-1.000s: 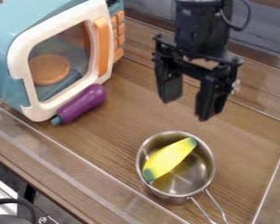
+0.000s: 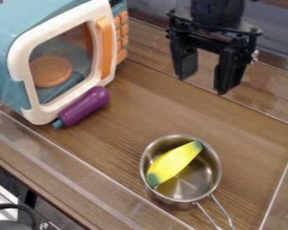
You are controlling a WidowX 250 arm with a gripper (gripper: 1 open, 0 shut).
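Observation:
My gripper (image 2: 207,65) hangs open over the back of the wooden table, upper right of centre, with nothing between its fingers. A steel pot (image 2: 150,155) with a wire handle holds a yellow banana (image 2: 172,163) at the lower middle. A purple eggplant (image 2: 84,105) lies beside a toy microwave (image 2: 14,36) with an orange disc (image 2: 50,71) inside.
The wooden table (image 2: 122,121) is clear between the eggplant, the pot and my gripper. A raised edge runs along the back, and the left front edge borders a dark gap with a cable.
My gripper has moved up and back, away from the pot, over the last second. The objects on the table have stayed where they were.

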